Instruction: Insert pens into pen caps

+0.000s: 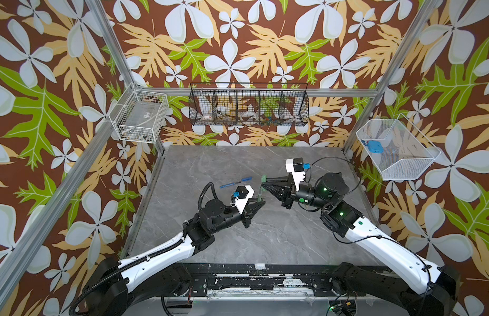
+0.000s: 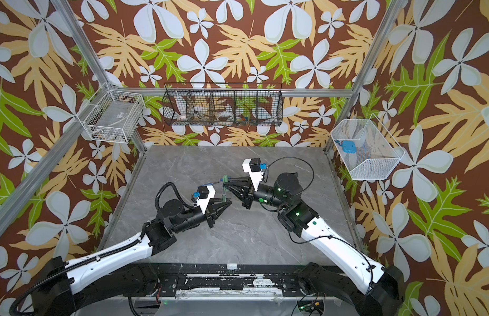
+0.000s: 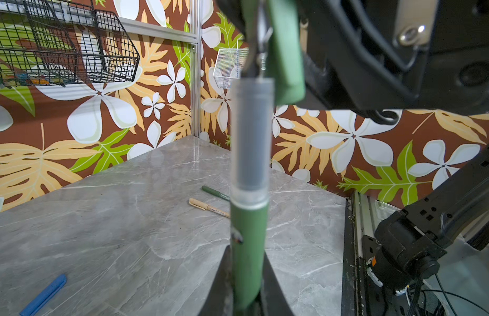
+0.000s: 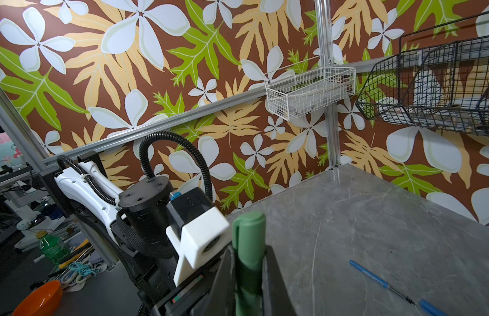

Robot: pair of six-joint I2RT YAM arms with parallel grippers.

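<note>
My left gripper is shut on the green pen (image 3: 248, 231), held upright with its translucent grip upward in the left wrist view. Just above, my right gripper is shut on the green cap (image 4: 248, 237). The pen's top stands right under or at the cap; whether it is inside I cannot tell. On the table lie a blue pen (image 4: 375, 275) with tip exposed, a blue cap (image 4: 430, 307), a beige pen (image 3: 207, 208) and a dark green pen (image 3: 214, 192).
Wire baskets (image 1: 248, 108) hang along the back wall, with white baskets (image 1: 141, 113) at the left and right. The grey table (image 1: 181, 168) is largely clear around both arms.
</note>
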